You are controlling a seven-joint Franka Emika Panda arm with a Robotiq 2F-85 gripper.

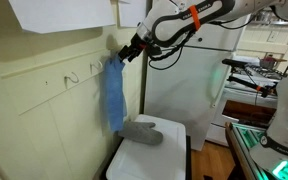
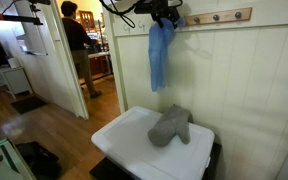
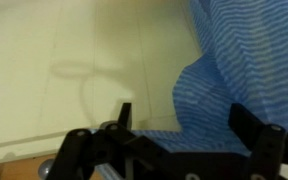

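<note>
A blue towel (image 1: 115, 95) hangs down the wall from its top end, by the row of hooks. In exterior view 2 the same towel (image 2: 160, 58) falls free below the rail, its lower end clear of the white surface. My gripper (image 1: 129, 52) is right at the towel's top, close to the wall. The wrist view shows my gripper open, its two dark fingers wide apart, with striped cloth (image 3: 209, 95) behind and between them. What bears the towel's top is hidden by the gripper.
A grey oven mitt (image 1: 141, 133) rests on a white-topped surface (image 1: 149, 160) below. Bare hooks (image 1: 72, 78) stick out of the wall to the left. A wooden peg rail (image 2: 219, 17) runs along the wall; a person (image 2: 76, 50) stands in the doorway behind.
</note>
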